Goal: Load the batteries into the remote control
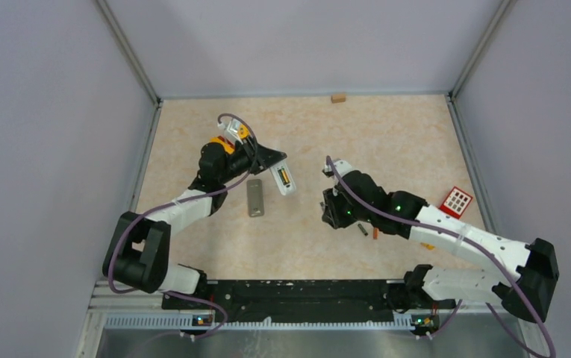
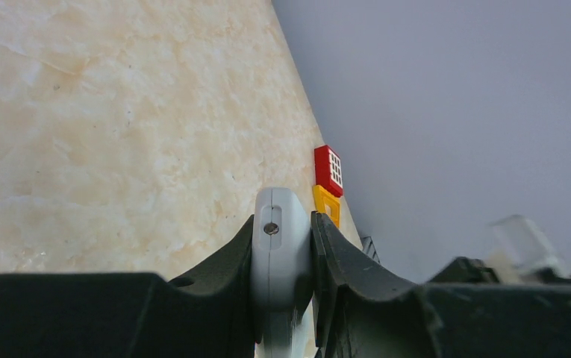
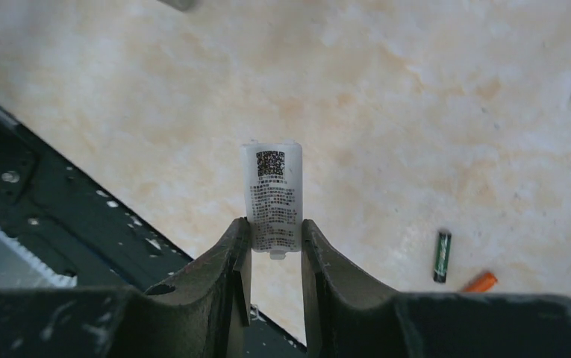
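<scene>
The white remote (image 1: 284, 177) is held up by my left gripper (image 1: 269, 160), its compartment showing a battery in the top view; in the left wrist view it (image 2: 279, 261) sits between the fingers. My right gripper is shut on a white battery (image 3: 272, 195) cover with printed markings, raised right of the remote. A dark battery (image 3: 442, 256) and an orange battery (image 3: 481, 283) lie on the table. A grey cover (image 1: 255, 198) lies left of the remote.
A red object (image 1: 455, 201) and a yellow one (image 2: 326, 202) lie at the right. A small tan block (image 1: 338, 98) is at the back. The table's centre is clear.
</scene>
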